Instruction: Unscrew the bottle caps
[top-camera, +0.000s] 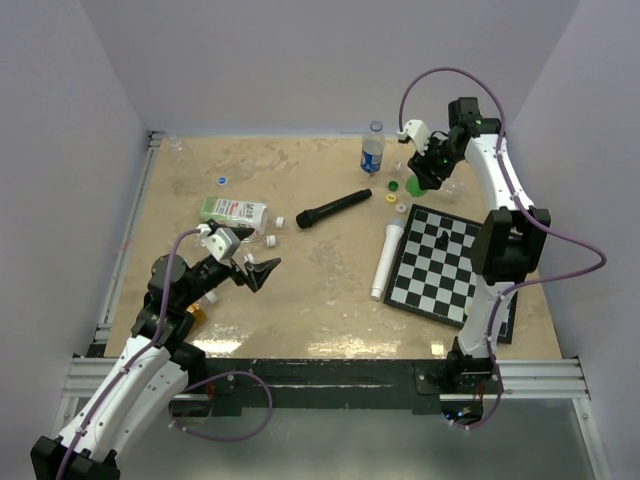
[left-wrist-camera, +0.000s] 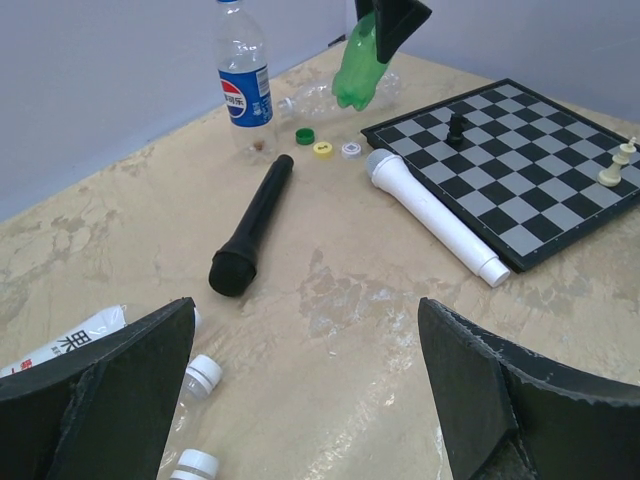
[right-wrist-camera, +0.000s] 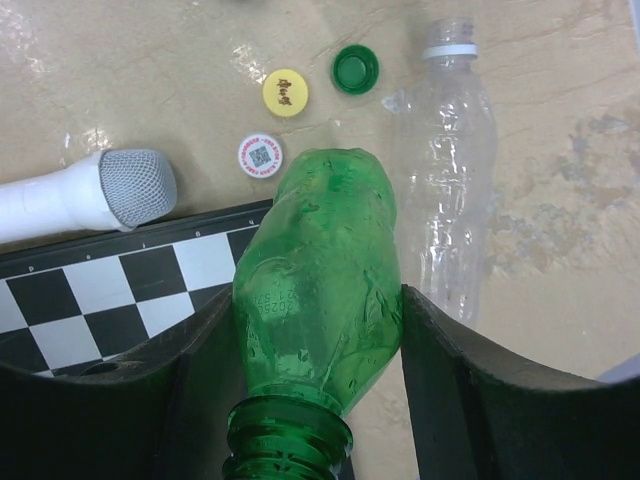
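Note:
A green bottle (right-wrist-camera: 316, 280) hangs in my right gripper (top-camera: 428, 170), tilted, its neck toward the wrist camera and showing no cap. The fingers are on either side of it. Below are a clear bottle (right-wrist-camera: 448, 180) lying down and green (right-wrist-camera: 355, 69), yellow (right-wrist-camera: 285, 92) and white (right-wrist-camera: 261, 155) caps on the table. My left gripper (top-camera: 255, 262) is open and empty above capped bottles (left-wrist-camera: 200, 395) at the left. A blue-labelled bottle (left-wrist-camera: 246, 100) stands upright at the back.
A black microphone (top-camera: 334, 208) lies mid-table, a white one (top-camera: 387, 257) beside the chessboard (top-camera: 433, 270) at right. A large labelled bottle (top-camera: 234, 212) lies at left. The front middle of the table is clear.

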